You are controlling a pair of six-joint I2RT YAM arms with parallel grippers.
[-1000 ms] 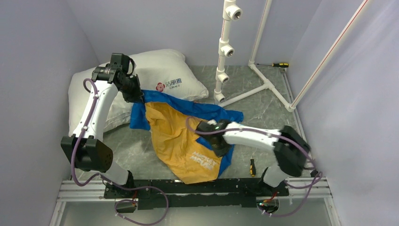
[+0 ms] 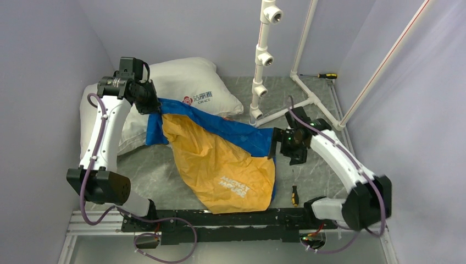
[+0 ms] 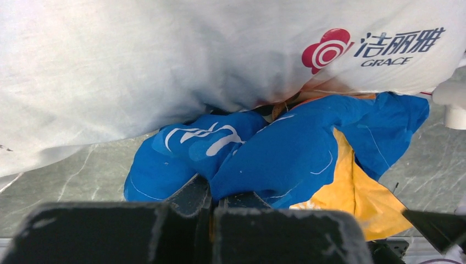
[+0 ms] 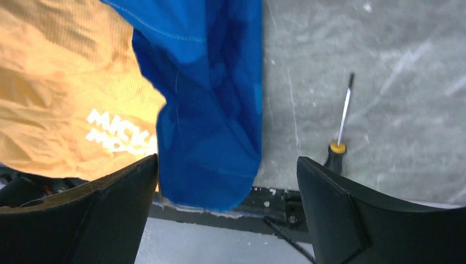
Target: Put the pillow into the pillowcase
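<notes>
The white pillow (image 2: 165, 82) with a GRACE logo lies at the back left. The blue and yellow pillowcase (image 2: 220, 176) spreads from there toward the front. My left gripper (image 2: 157, 107) is shut on the case's upper left blue fabric, holding it beside the pillow; in the left wrist view the cloth (image 3: 275, 159) bunches at its fingers. My right gripper (image 2: 286, 144) stands open at the case's right edge; in the right wrist view blue and yellow cloth lies beneath its parted fingers, none visibly held.
A white pipe frame (image 2: 259, 88) stands at the back centre and right. A screwdriver (image 2: 294, 195) lies on the grey floor at front right, another (image 2: 327, 76) at the back right. Grey walls enclose the sides.
My right arm moved from over the case out to its right edge. The case's right part shifted. The left gripper moved slightly left.
</notes>
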